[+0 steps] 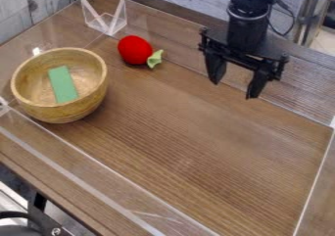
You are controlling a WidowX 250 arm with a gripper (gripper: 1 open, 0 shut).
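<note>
My black gripper (241, 64) hangs over the back right of the wooden table, its dark fingers spread out over bare wood, with no object visible between them. At the left, a wooden bowl (86, 91) holds a green block (63, 84). A red rounded object (135, 49) with a pale green tip lies at the back, left of the gripper and apart from it.
A clear wire-like or plastic container (105, 15) stands at the back left near the wall. The middle, front and right of the table (197, 162) are bare. A dark cable or part shows at the lower left corner.
</note>
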